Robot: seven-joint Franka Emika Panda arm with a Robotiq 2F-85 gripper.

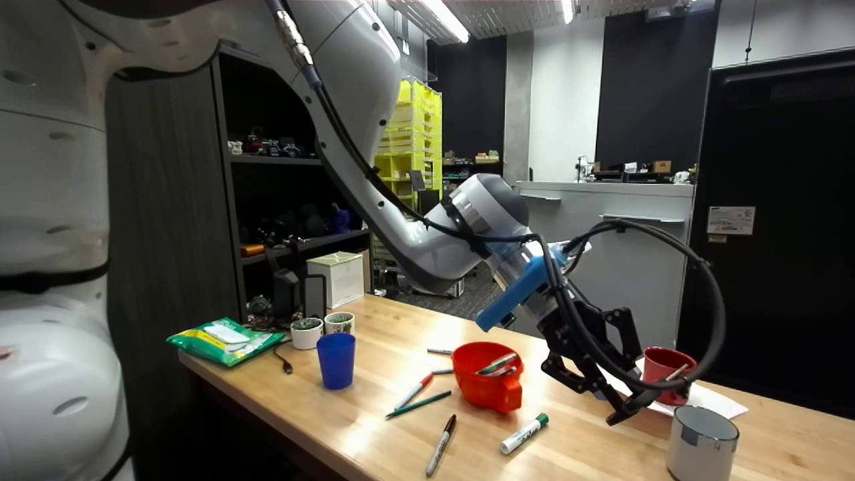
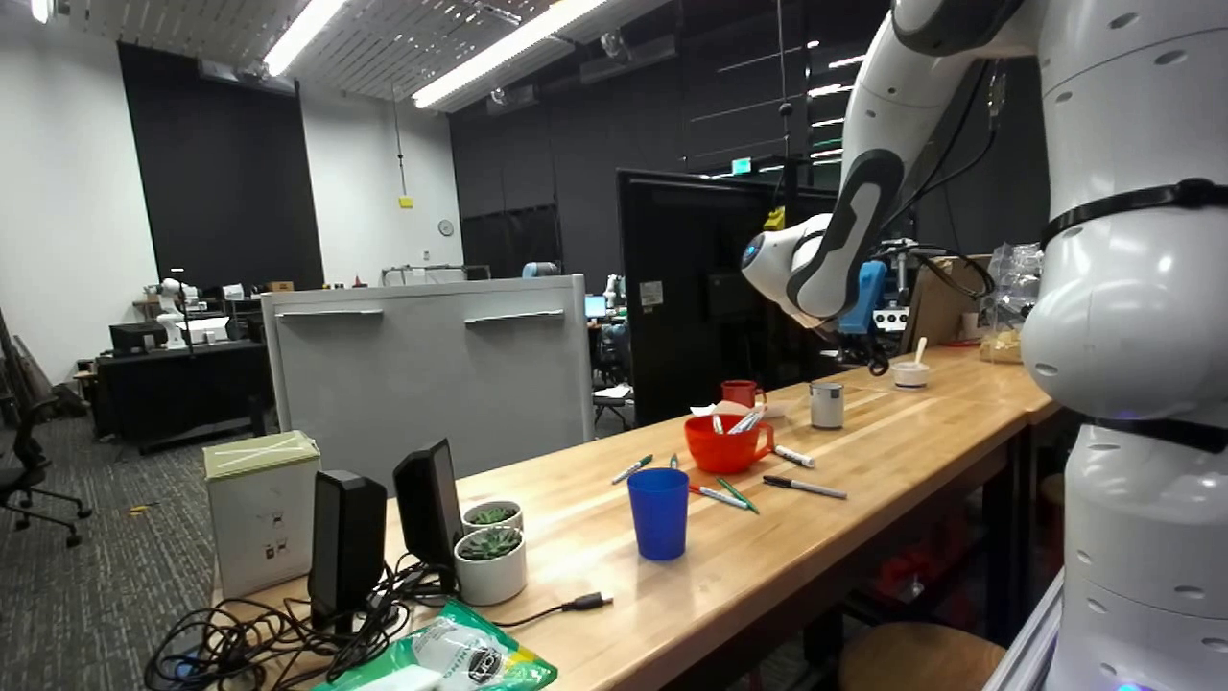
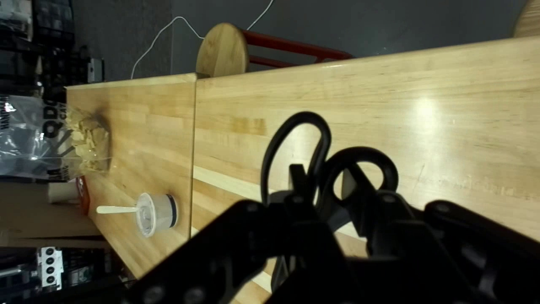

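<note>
Black-handled scissors (image 3: 324,144) are held in my gripper, which is shut on them near the two finger loops; the blades are mostly hidden behind the fingers. In exterior view 1 the gripper (image 1: 613,389) hangs tilted above the table, left of a red mug (image 1: 663,365) and a white mug (image 1: 699,449) with a shiny rim. Exterior view 2 shows a dark loop of the scissors (image 2: 878,367) below the wrist, clear of the tabletop.
A red bowl (image 1: 483,393) holds markers, with several pens lying around it. A blue cup (image 1: 336,365) stands further left. In the wrist view, a white tub (image 3: 154,213) with a spoon sits near the table seam; the wood beyond the scissors is bare.
</note>
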